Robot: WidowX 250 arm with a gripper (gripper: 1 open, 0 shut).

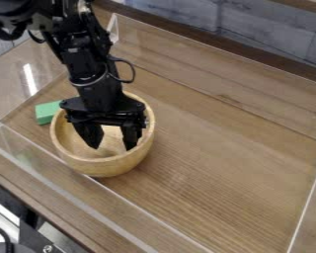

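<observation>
My black gripper (106, 132) reaches down from the top left into a wide, light wooden bowl (133, 158) on the wooden table (227, 158). Its two fingers stand apart inside the bowl, open, with nothing visible between them. A small green object (46, 113) lies just left of the bowl, partly hidden behind it.
The table is clear to the right of the bowl. A grey wall or panel (267, 30) runs along the back right. A dark object (0, 242) shows at the bottom left corner.
</observation>
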